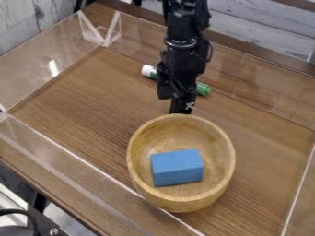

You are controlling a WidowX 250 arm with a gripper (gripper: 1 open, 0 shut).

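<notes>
My black gripper (175, 100) hangs at the upper middle, open, just beyond the far rim of a wooden bowl (212, 184). A blue block (176, 165) lies inside the bowl. Behind the gripper lies a white and green cylindrical object (150, 70), partly hidden by it.
The wooden table (74, 120) is clear to the left and right of the bowl. Clear low walls edge it at the left and front left. A clear, whitish angular bracket (99, 28) shows at the back left.
</notes>
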